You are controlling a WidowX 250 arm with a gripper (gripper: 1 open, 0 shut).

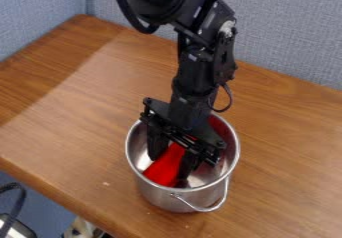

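Note:
A silver metal pot (178, 196) with a wire handle stands on the wooden table near its front. My black gripper (181, 147) reaches down into the pot from above, over a red object (164, 168) lying inside. The gripper's fingertips are mostly hidden in the dark of the pot and against the red object, so I cannot make out clearly what sits between them.
The wooden tabletop (74, 102) is bare to the left, right and behind. Grey padded walls (281, 42) bound it at the back and left. A dark cable (11, 207) lies off the front left edge.

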